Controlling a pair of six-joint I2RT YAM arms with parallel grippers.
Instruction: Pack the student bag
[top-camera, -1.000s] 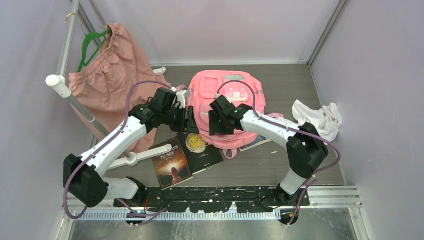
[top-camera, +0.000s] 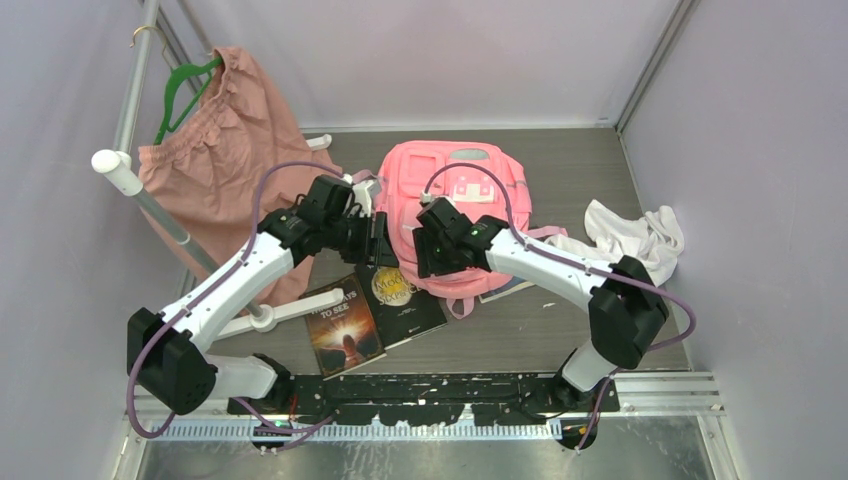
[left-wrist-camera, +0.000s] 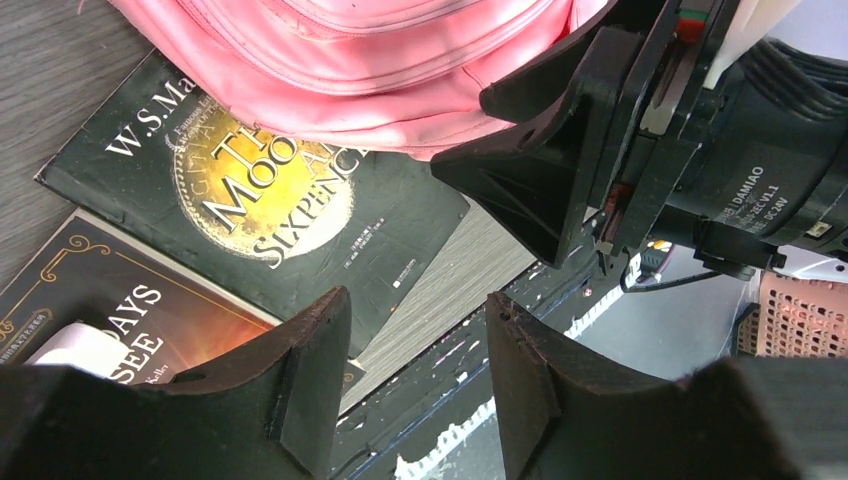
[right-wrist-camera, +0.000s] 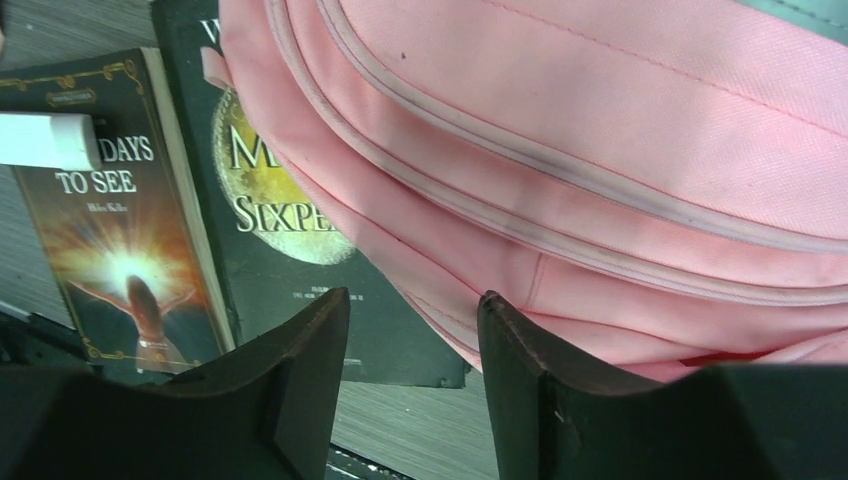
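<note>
The pink backpack (top-camera: 470, 185) lies on the floor board; its soft, zipped lower edge fills much of the right wrist view (right-wrist-camera: 600, 150). Under and beside it lie a dark Moon and Sixpence book (left-wrist-camera: 300, 230) and the Days to See book (right-wrist-camera: 140, 280). My left gripper hangs open above these books, nothing between its fingers, left of the bag in the top view. My right gripper is open over the bag's lower edge and the Sixpence book, close to the pink fabric. In the left wrist view the right gripper's black fingers appear beside the bag.
A rack with pink shorts (top-camera: 225, 150) on a green hanger stands at left, its white foot over the Days to See book. A white cloth (top-camera: 640, 240) lies at right. Bare board shows behind and in front of the bag.
My right arm has shifted slightly toward the front and right, its elbow swinging outward. The left arm, bag and books look unchanged.
</note>
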